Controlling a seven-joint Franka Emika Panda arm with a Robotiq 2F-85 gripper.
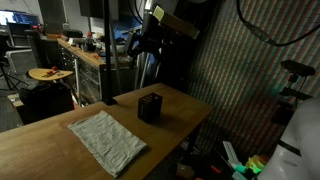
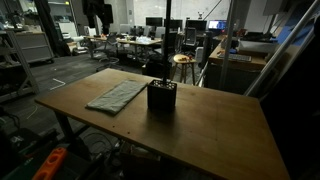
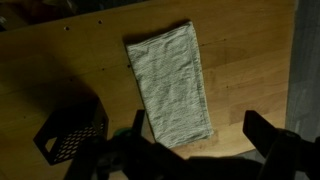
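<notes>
A pale grey cloth [image 1: 108,140] lies spread flat on the wooden table. Beside it stands a black box [image 1: 150,107] with perforated sides. From the other exterior view, the cloth [image 2: 117,95] is left of the box [image 2: 162,97]. My gripper is open, its dark fingers wide apart along the bottom of the wrist view. Looking down, I see the cloth [image 3: 171,80] below the gripper and the box [image 3: 72,132] at lower left. Nothing shows between the fingers, and the gripper hangs well above the table.
Bare wood surrounds both objects on the table [image 2: 220,125]. A round wooden stool [image 1: 50,74] stands on the floor beyond it. Desks and monitors fill the background. A dark vertical post [image 2: 166,40] rises behind the box in the second exterior view.
</notes>
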